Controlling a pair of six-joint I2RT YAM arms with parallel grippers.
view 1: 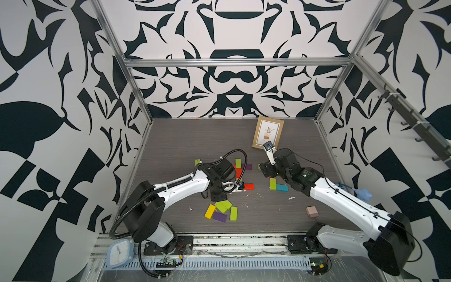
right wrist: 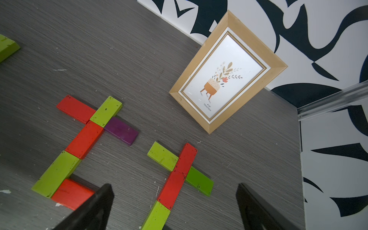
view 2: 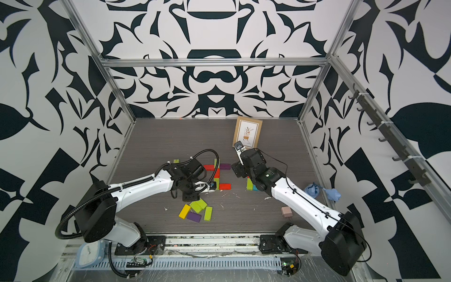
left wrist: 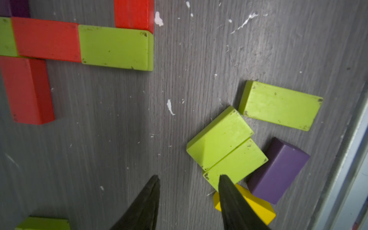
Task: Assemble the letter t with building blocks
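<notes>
My left gripper hangs open above the table, nothing between its fingers. Beside its right fingertip lie two touching lime blocks [left wrist: 220, 138], a yellow block [left wrist: 251, 203] and a purple block [left wrist: 278, 168]; a separate lime block [left wrist: 282, 104] lies farther right. One t shape has a lime top [right wrist: 106, 111], red left arm [right wrist: 76, 108], purple right arm [right wrist: 121, 130], red and lime stem [right wrist: 56, 173] and red foot [right wrist: 72, 193]. My right gripper is open and empty above a second t with a red stem block [right wrist: 171, 190] and blue foot [view 1: 281, 187].
A picture frame [view 1: 268, 132] lies at the back. A lone lime block [view 1: 197, 162] is at the left, partly hidden by the left arm. A pink block [view 1: 312, 212] sits at the front right. The back left table is clear.
</notes>
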